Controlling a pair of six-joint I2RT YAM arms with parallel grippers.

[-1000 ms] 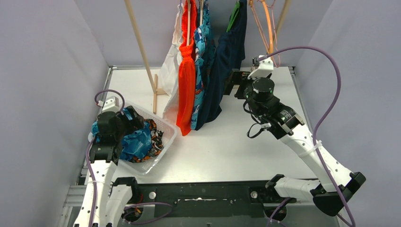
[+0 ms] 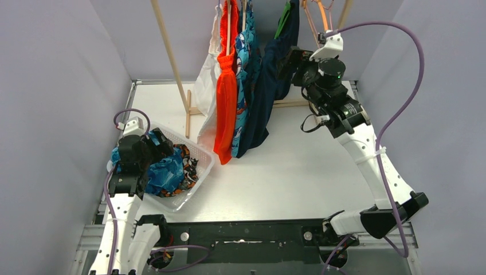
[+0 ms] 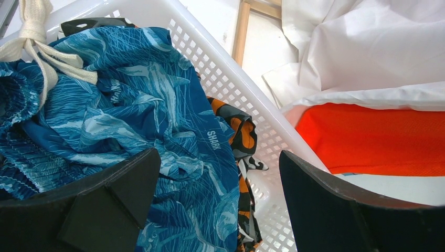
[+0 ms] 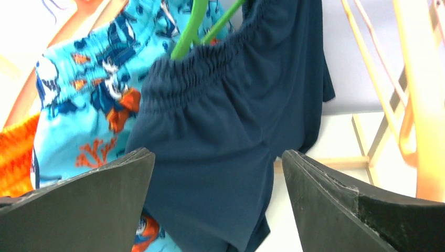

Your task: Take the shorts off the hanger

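Note:
Dark navy shorts [image 4: 210, 121] hang by their gathered waistband from a green hanger [image 4: 190, 29], rightmost of the garments in the top view. My right gripper is open, facing the navy shorts; its fingers [image 4: 99, 199] appear in front of the cloth and do not grip it. Over the white basket at the left, my left gripper stands open. Between and below its fingers lie blue shark-print shorts [image 3: 152, 115] with a white drawstring, resting loose in the basket [image 3: 262, 110].
Turquoise printed shorts [image 2: 241, 86], orange shorts [image 2: 226, 109] and a white garment [image 2: 206, 80] hang close together left of the navy pair. Empty orange hangers [image 2: 324, 17] hang at right. The table [image 2: 298, 177] is clear at front right.
My right gripper has moved toward the back and slightly right in the top view, up alongside the navy shorts' upper part. The left arm and the garments look unmoved.

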